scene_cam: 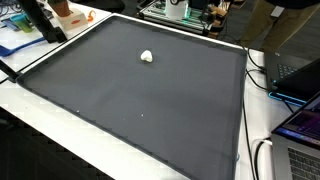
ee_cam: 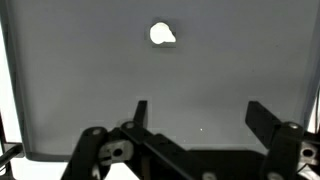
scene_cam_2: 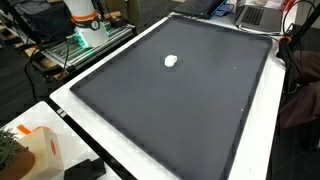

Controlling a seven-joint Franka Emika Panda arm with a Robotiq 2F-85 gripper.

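Note:
A small white object (scene_cam: 147, 56) lies alone on the dark grey mat, towards the back in exterior view 1. In exterior view 2 the same white object (scene_cam_2: 170, 61) is near the mat's upper middle. The wrist view looks down on it: the white piece (ee_cam: 162, 34) is at the top, well beyond the fingertips. My gripper is open, its two black fingers wide apart with only bare mat showing between them. Neither exterior view shows the gripper's fingers.
The grey mat (scene_cam: 140, 100) is otherwise clear, bordered by a white table edge (scene_cam_2: 78, 115). A laptop (scene_cam: 300, 135) and cables sit at the right in exterior view 1. A terracotta pot with a plant (scene_cam_2: 14, 158) stands at the lower left in exterior view 2.

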